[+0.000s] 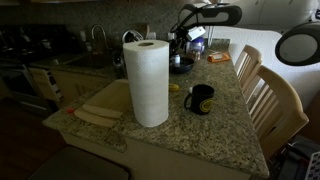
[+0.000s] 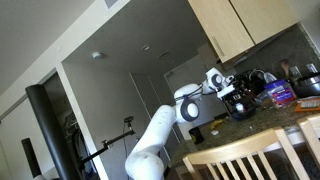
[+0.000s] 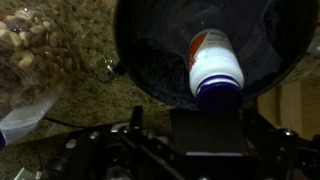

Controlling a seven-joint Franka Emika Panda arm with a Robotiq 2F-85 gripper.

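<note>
A white bottle [image 3: 212, 62] with an orange-red label and a dark blue cap [image 3: 219, 94] is inside a black pan [image 3: 150, 72], cap end toward the wrist camera. My gripper is open at the lower edge of the wrist view, and the cap sits just beyond its fingers, nearer the right one. Nothing is held between them. From exterior view 1, the black pan [image 1: 183, 69] stands far back on the counter, with the gripper [image 1: 177, 48] above it. Exterior view 2 shows the arm [image 2: 165, 118] reaching over the counter, its fingertips too small to make out.
A clear container of nuts [image 3: 30, 65] stands left of the pan in the wrist view. Nearer in exterior view 1 are a paper towel roll [image 1: 148, 85], a black mug [image 1: 200, 99] and a cutting board [image 1: 108, 101]. Chairs [image 1: 275, 105] line the right side.
</note>
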